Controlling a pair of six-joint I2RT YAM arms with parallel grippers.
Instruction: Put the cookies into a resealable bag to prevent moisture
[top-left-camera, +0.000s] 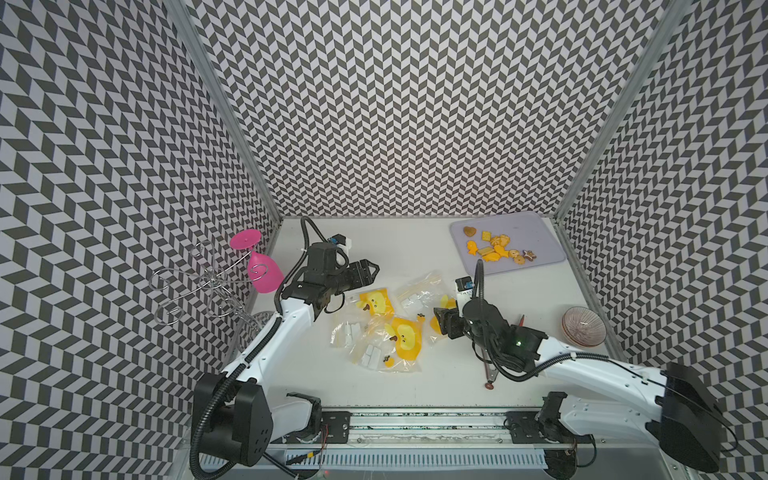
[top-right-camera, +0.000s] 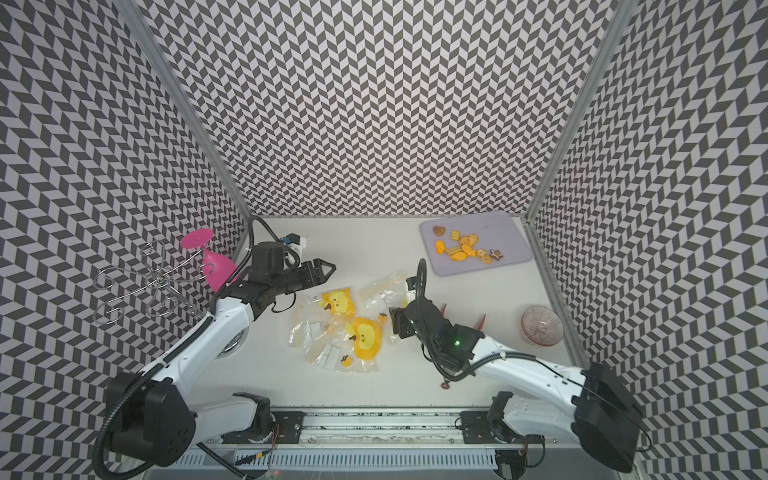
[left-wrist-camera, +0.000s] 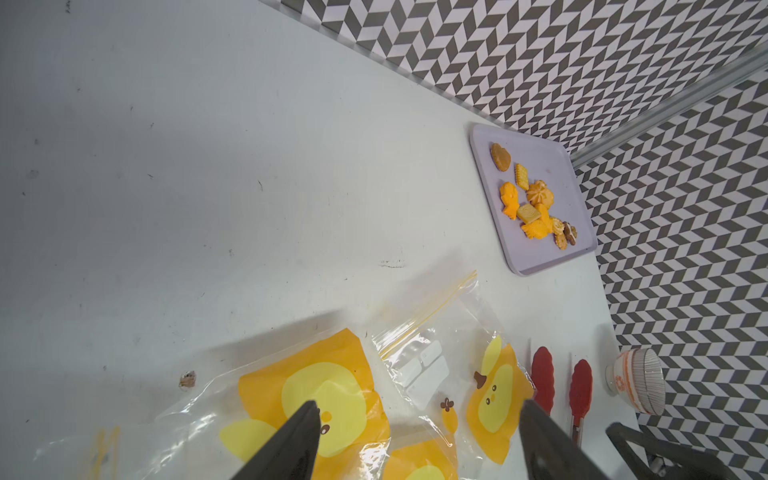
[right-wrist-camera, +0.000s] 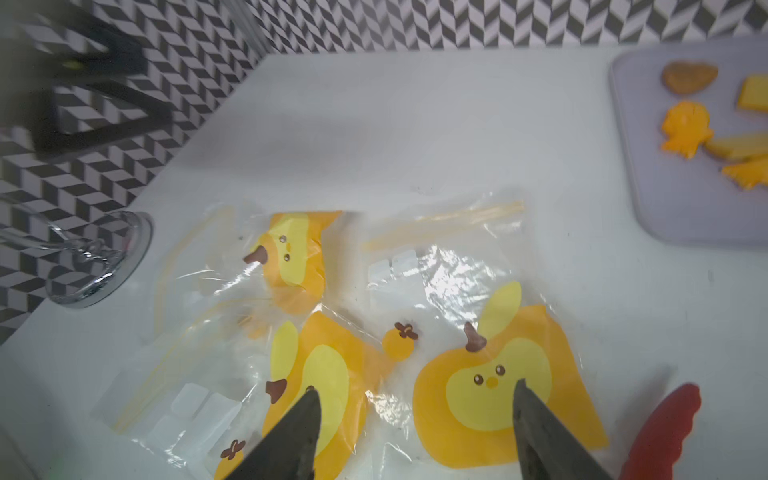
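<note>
Several clear resealable bags with yellow bird prints lie flat and partly overlapping mid-table: a front bag (top-left-camera: 406, 340), a left bag (top-left-camera: 374, 302) and a right bag (right-wrist-camera: 512, 376). The cookies (top-left-camera: 492, 249) rest loose on a lilac tray (top-left-camera: 524, 232) at the back right. My left gripper (top-left-camera: 376, 270) hangs above the table behind the left bag, its fingers apart with nothing between them. Over the right bag is my right gripper, open and empty, the printed yellow bird below its fingers. From above, the right arm hides part of that bag.
Red-tipped tongs (left-wrist-camera: 544, 380) lie right of the bags, partly under the right arm. A ribbed bowl (top-left-camera: 583, 326) stands at the right edge. On the left are a wire stand (top-left-camera: 209, 280) and a pink goblet (top-left-camera: 264, 272). The back middle of the table is bare.
</note>
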